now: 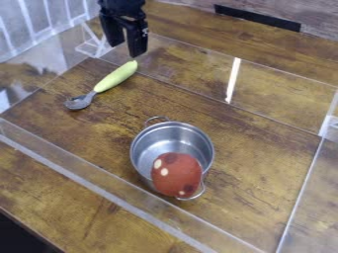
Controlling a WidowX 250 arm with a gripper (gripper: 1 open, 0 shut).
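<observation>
My dark gripper hangs at the top left of the camera view, above and behind a utensil with a pale yellow-green handle and a metal head lying on the wooden table. I cannot tell whether its fingers are open or shut. Front of centre, a steel pot with wire handles holds a red round object with pale spots at its front side.
Clear transparent walls border the wooden work area. The right of the table is free. A dark strip lies along the back edge at the top right.
</observation>
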